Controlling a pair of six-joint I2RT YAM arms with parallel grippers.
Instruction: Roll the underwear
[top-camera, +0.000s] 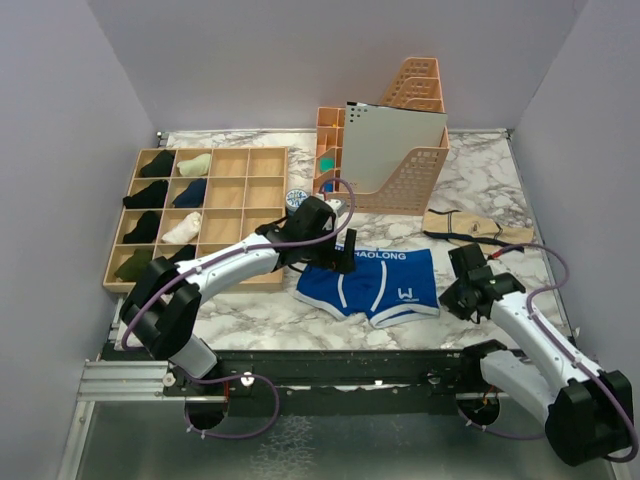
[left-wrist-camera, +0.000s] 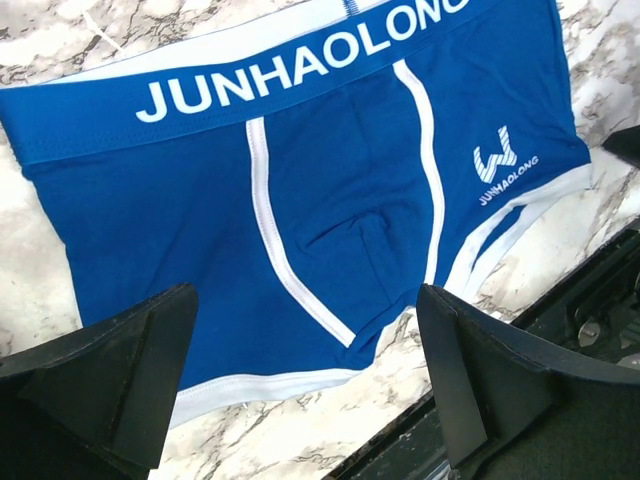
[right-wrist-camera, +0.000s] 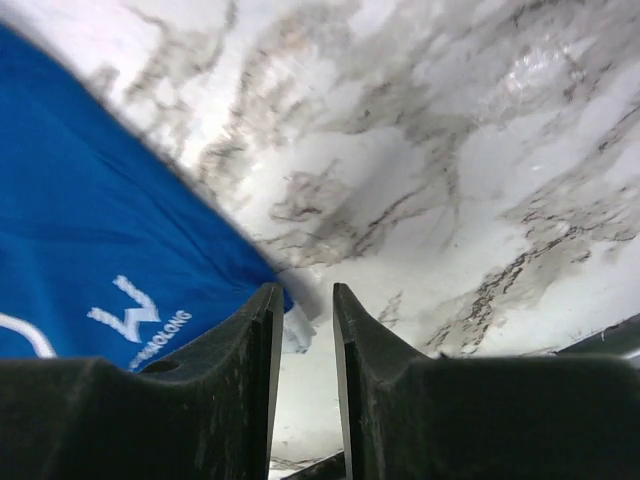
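Note:
Blue boxer briefs (top-camera: 380, 285) with a JUNHAOLONG waistband lie flat on the marble table, seen in part in the left wrist view (left-wrist-camera: 330, 190). My left gripper hangs open above their left half. In the top view my right gripper (top-camera: 457, 302) is down at the briefs' lower right corner. In the right wrist view its fingertips (right-wrist-camera: 268, 298) sit by that corner (right-wrist-camera: 230, 260), a small gap between them, part open; whether they touch cloth is unclear.
A wooden compartment box (top-camera: 230, 162) of rolled garments stands at left, a peach organizer (top-camera: 410, 180) with a grey board at the back. A beige garment (top-camera: 500, 225) lies at right. The table's front edge runs just below the briefs.

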